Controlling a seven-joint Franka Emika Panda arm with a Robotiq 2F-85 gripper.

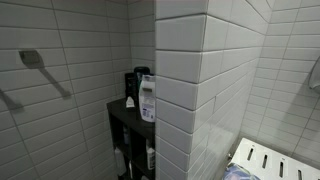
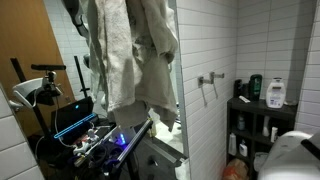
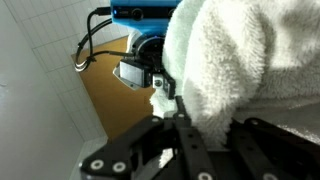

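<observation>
A pale, whitish towel (image 3: pixel 222 65) fills the upper right of the wrist view. Its bunched fold runs down between the fingers of my gripper, which is shut on it. Exterior view 2 has a large pale towel (image 2: pixel 135 55) hanging in front of the camera at upper left. The gripper cannot be made out in either exterior view. Only a grey-white piece (image 1: pixel 315 76) shows at the right edge of exterior view 1; what it belongs to is unclear.
A black shelf (image 2: pixel 240 106) with several bottles stands in the tiled corner. A white slotted bench (image 1: pixel 272 161) is at lower right of exterior view 1, beyond a protruding tiled wall (image 1: pixel 185 75). Metal hooks (image 2: pixel 207 79) are fixed to the wall. Cables and equipment (image 2: pixel 65 115) crowd the left.
</observation>
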